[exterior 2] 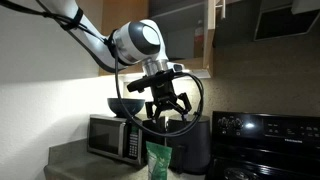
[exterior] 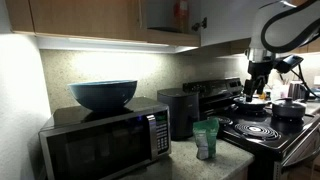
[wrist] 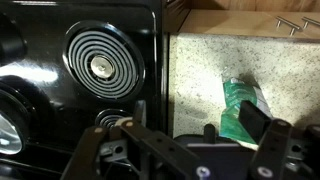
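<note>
In exterior view 1 a green and whitish item point(exterior: 204, 138), bag-like or cup-like, stands on the counter to the right of the microwave. In the wrist view the same green item point(wrist: 236, 98) lies below, partly covered by the right side of the gripper. My gripper is open, its black fingers spread wide with counter, stove edge and part of the green item showing between them. From exterior view 1 the gripper point(exterior: 256, 88) hangs above the stove side, apart from the green item. Its fingertips are hard to make out in exterior view 2.
A blue bowl point(exterior: 104, 95) sits on the microwave point(exterior: 108, 143). Beside it stands a black canister point(exterior: 180, 113). A lidded pot point(exterior: 288, 108) rests on the black stove point(exterior: 250, 130). Wall cabinets point(exterior: 95, 20) hang overhead. Bare counter point(wrist: 195, 75) surrounds the green item.
</note>
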